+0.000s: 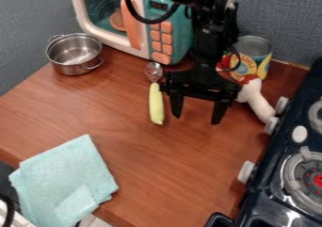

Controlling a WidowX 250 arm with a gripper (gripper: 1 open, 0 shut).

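Observation:
My black gripper (197, 108) points down over the wooden counter at centre right, its two fingers spread apart with nothing seen between them. Just left of it a pale yellow, corn-like item (156, 104) lies lengthwise, with a small metal spoon-like utensil (153, 72) above it. To the right lies a white object (255, 101), partly behind the arm. A can (253, 53) stands behind the gripper at the back.
A steel pot (74, 55) sits at the back left beside a teal toy microwave (163, 42). A folded light-blue cloth (63, 179) lies front left. A black stove (289, 174) borders the right. The counter's centre (151, 155) is otherwise clear.

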